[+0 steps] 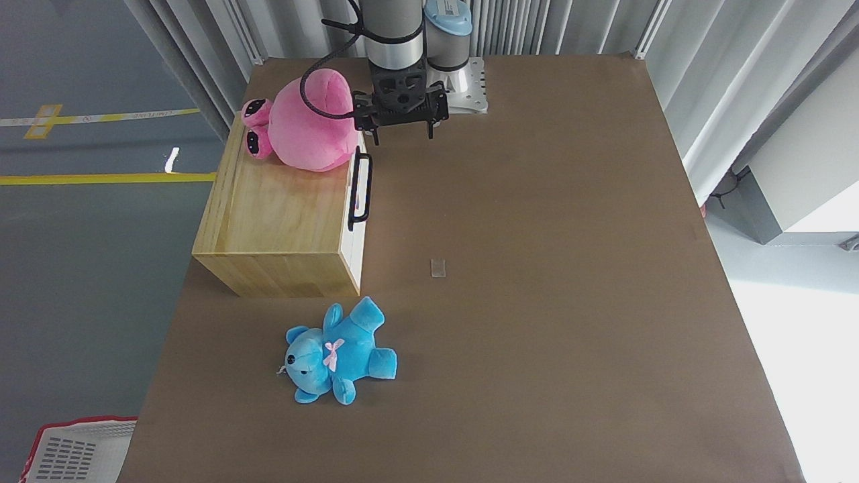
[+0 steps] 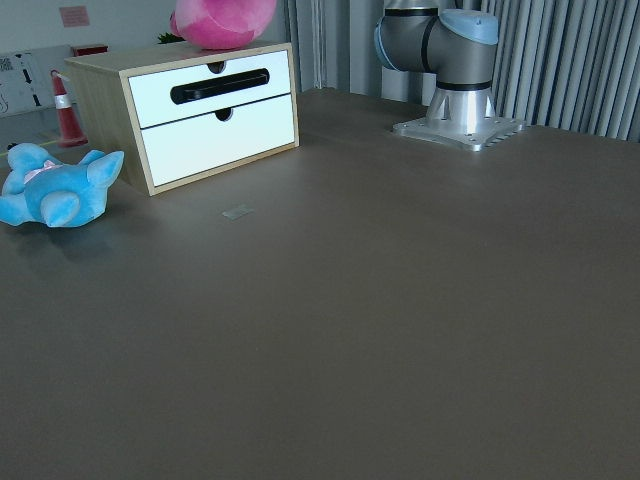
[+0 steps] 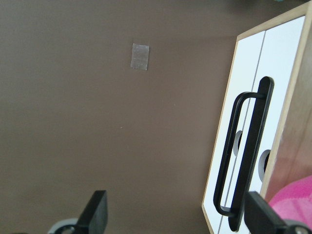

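Note:
My gripper [image 1: 403, 131] hangs over the right edge of the wooden drawer box [image 1: 274, 225], beside a pink plush toy [image 1: 310, 125] on its top. Its two fingers stand apart; in the wrist view they frame bare table, with the black drawer handle [image 3: 253, 141] to the right between me and the white drawer fronts [image 2: 215, 135]. Nothing shows between the fingers. A blue plush bear [image 1: 350, 350] lies on the table in front of the box.
The brown table [image 1: 580, 282] is clear right of the box, apart from a small translucent square [image 1: 438, 267]. A white basket with red rim [image 1: 80, 451] stands beyond the table's lower left.

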